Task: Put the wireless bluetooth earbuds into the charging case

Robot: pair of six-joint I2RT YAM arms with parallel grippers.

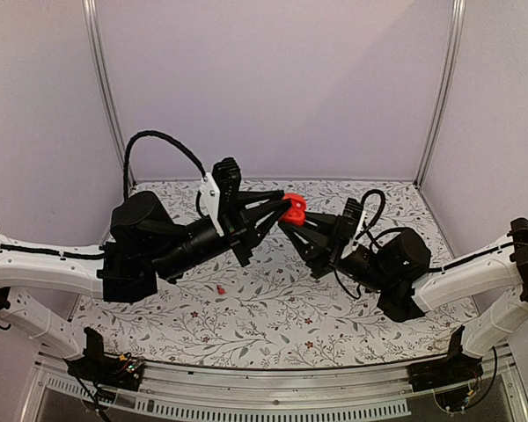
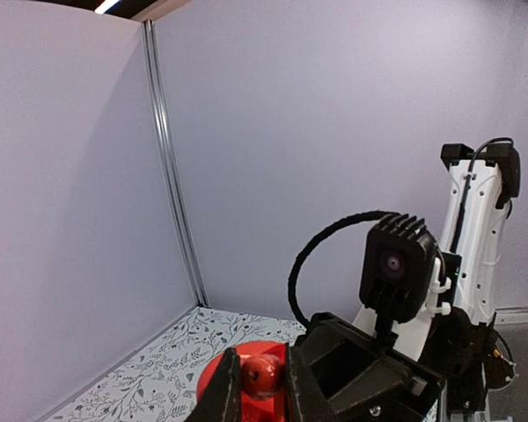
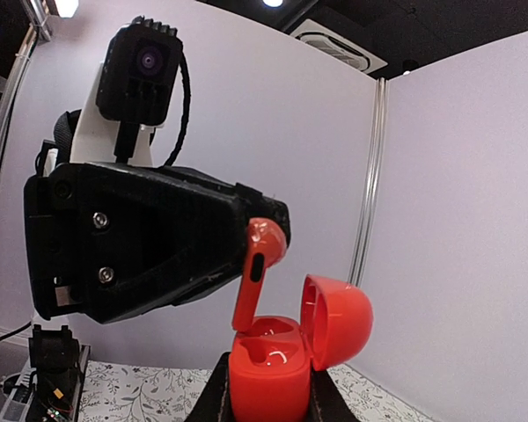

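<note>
The red charging case [image 3: 268, 378], lid [image 3: 334, 321] swung open, is held upright by my right gripper, shut on it. My left gripper [image 1: 282, 200] is shut on a red earbud [image 3: 264, 242], whose stem points down to the top of the case; its lower end touches or enters the case, which I cannot tell for sure. In the left wrist view the earbud [image 2: 262, 376] sits between the fingertips, in front of the case.
A small red object [image 1: 221, 290] lies on the patterned table [image 1: 282, 325], left of centre; the table is otherwise clear. Pale walls enclose the back and sides.
</note>
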